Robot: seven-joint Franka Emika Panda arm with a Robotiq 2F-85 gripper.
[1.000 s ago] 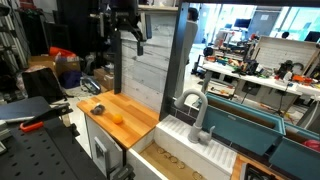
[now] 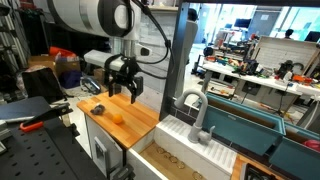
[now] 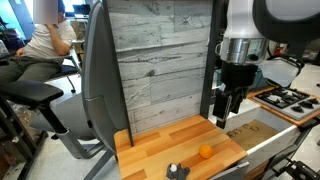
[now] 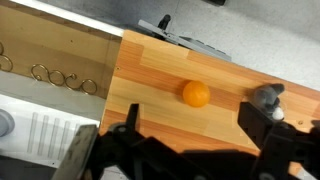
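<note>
A small round orange object [image 2: 117, 118] rests on the wooden surface [image 2: 143, 113]. In exterior view 2 the orange object [image 3: 206, 151] lies toward the right part of the wood. My gripper [image 2: 121, 94] hangs above the wood, its fingers spread apart and nothing between them. From the wrist view, the orange object [image 4: 196, 94] appears between and slightly beyond the fingertips. A grey and dark object [image 4: 268, 98] lies to the right there, near the right finger; its exact shape is unclear.
A grey faucet [image 2: 190, 101] stands right of the wood. Next to the wood is an open compartment [image 4: 55, 45] with several metal rings. A pale plank panel [image 3: 165, 70] rises behind the wood. Bare wood surrounds the orange object.
My gripper has come down from high up toward the wooden surface, fingers still apart. The orange and grey objects have stayed in place.
</note>
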